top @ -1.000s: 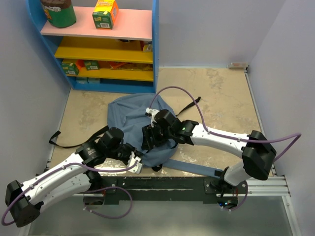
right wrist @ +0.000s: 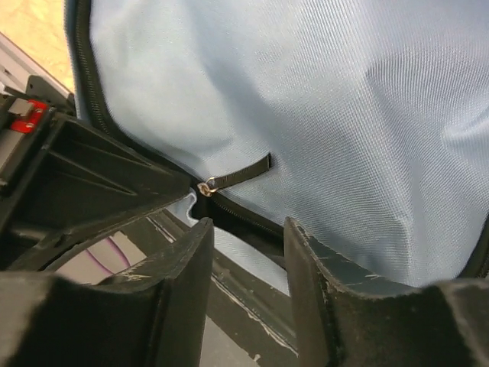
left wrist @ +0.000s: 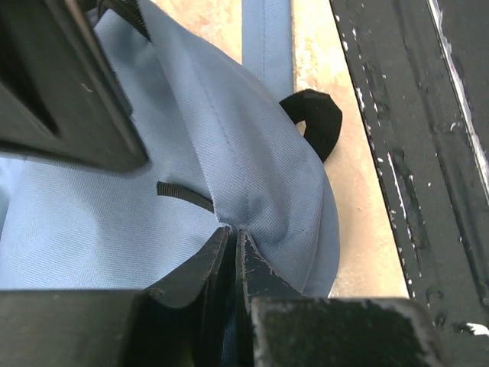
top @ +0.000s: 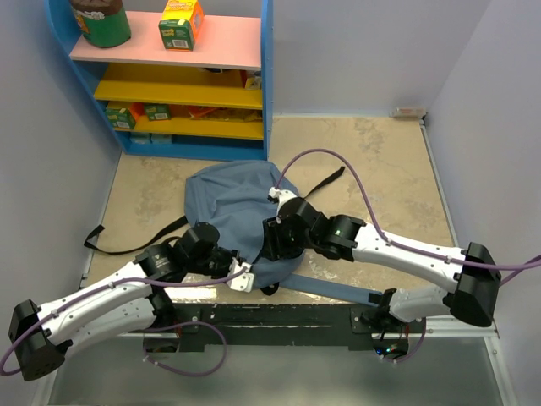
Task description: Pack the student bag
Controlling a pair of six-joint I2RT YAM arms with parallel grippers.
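Note:
A slate-blue bag (top: 226,194) lies flat on the floor, its black straps spread to the sides. At its front edge my left gripper (top: 240,272) is shut; in the left wrist view, folds of the cloth run into its fingertips (left wrist: 221,245), which appear to pinch the bag's edge. My right gripper is partly open over the bag, nothing visible between its fingers. Beyond its tips lies a black zipper pull (right wrist: 243,173), beside the left gripper's black finger (right wrist: 114,180). The zipper band (right wrist: 244,218) passes behind the right fingers. The bag's inside is hidden.
A blue shelf unit (top: 267,85) stands at the back left, with boxes such as the orange-green one (top: 181,24). Bare floor (top: 372,161) lies to the right. A blue strap (top: 330,288) stretches right along the dark front bar (top: 279,326).
My right gripper has shifted right and slightly toward the front. My left gripper has moved a little right. The bag's front edge has shifted slightly.

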